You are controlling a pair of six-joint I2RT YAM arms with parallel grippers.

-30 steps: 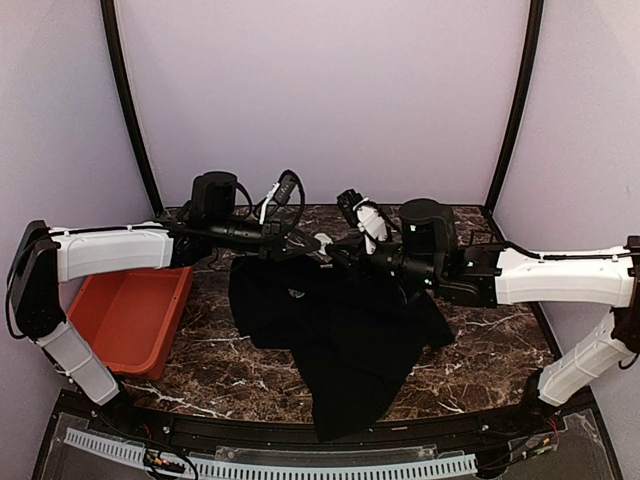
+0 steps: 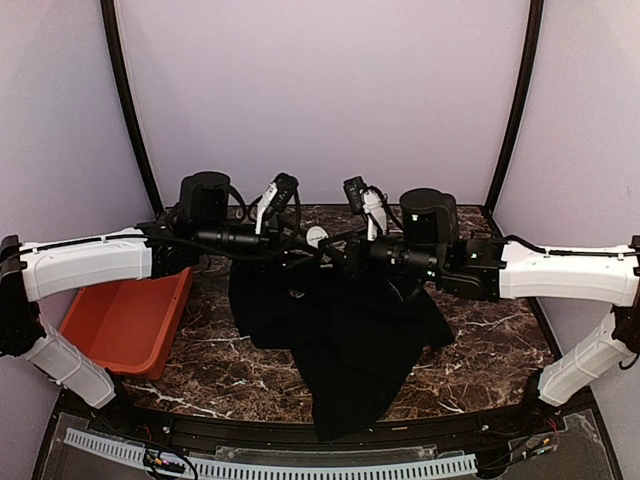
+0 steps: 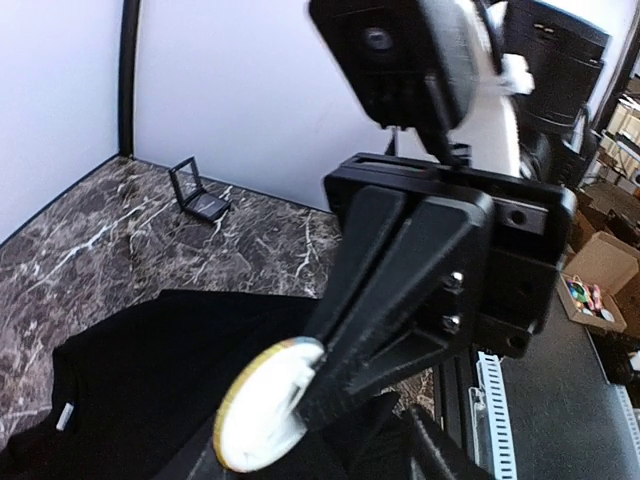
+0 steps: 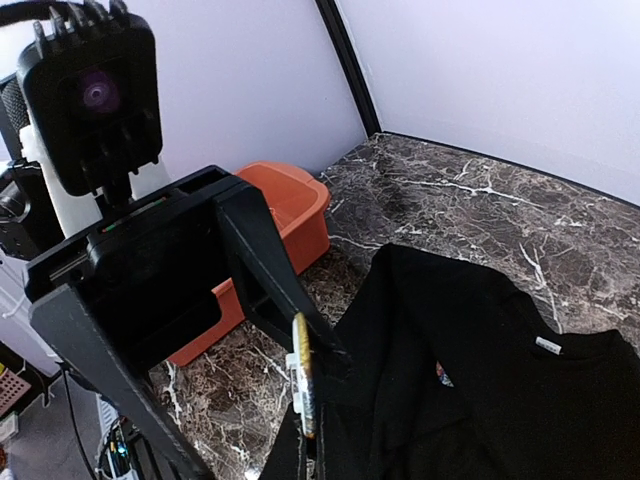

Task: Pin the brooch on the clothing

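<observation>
A round brooch (image 2: 317,237) is held up over the black clothing (image 2: 350,335). My right gripper is shut on the brooch's edge; in the left wrist view its two fingers (image 3: 385,345) lie together and the brooch (image 3: 262,410) shows a white back with a gold rim. Seen edge-on in the right wrist view, the brooch (image 4: 304,380) stands between the spread fingers of my left gripper, which is open; contact with them cannot be made out. The clothing lies spread, its white collar label (image 4: 548,345) visible.
An orange bin (image 2: 125,320) stands on the left of the dark marbled table. A small coloured patch (image 4: 443,373) shows on the clothing. Behind the clothing lies an opened black compact (image 3: 203,198). Bare table (image 2: 490,350) shows at the right.
My left gripper has come up and toward the front. The right gripper and the brooch have shifted slightly up and left in the top view. The clothing lies unchanged.
</observation>
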